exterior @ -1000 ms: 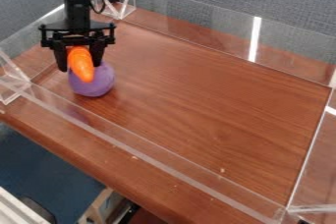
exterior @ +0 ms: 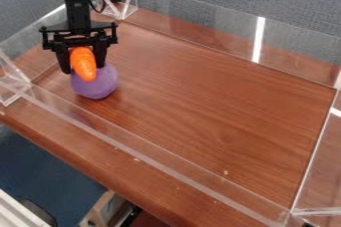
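Note:
My black gripper (exterior: 80,47) hangs at the left of the wooden tray, over an orange oblong object (exterior: 84,63), which stands upright between or just in front of its fingers. Behind and below the orange object is a round purple object (exterior: 99,85), its top partly hidden by it and the gripper. I cannot tell whether the fingers are closed on the orange object or whether it rests on the purple one.
Clear acrylic walls (exterior: 167,161) edge the wooden surface (exterior: 213,102) on all sides. The middle and right of the surface are empty. A dark gap lies beyond the front left edge.

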